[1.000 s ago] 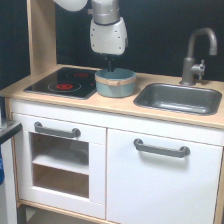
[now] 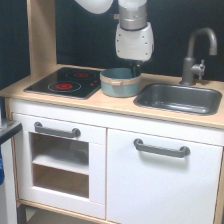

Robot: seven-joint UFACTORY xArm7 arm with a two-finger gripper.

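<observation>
A blue-grey pot (image 2: 120, 88) with a light-coloured rim stands on the wooden counter between the cooktop and the sink. Above its right side hangs the white robot hand. The small dark gripper (image 2: 136, 69) points down and reaches the pot's rim or opening. Against the dark wall its fingers are too small and dim to show whether they are apart or hold the rim.
Left of the pot is a black cooktop (image 2: 64, 82) with red ring marks. A metal sink (image 2: 178, 98) with a grey faucet (image 2: 198, 58) lies to the right. Below are an oven door with a handle (image 2: 57, 131) and a cabinet handle (image 2: 162, 148).
The arm and hand have moved right, from the pot's left part to its right part. The pot sits slightly further right than before.
</observation>
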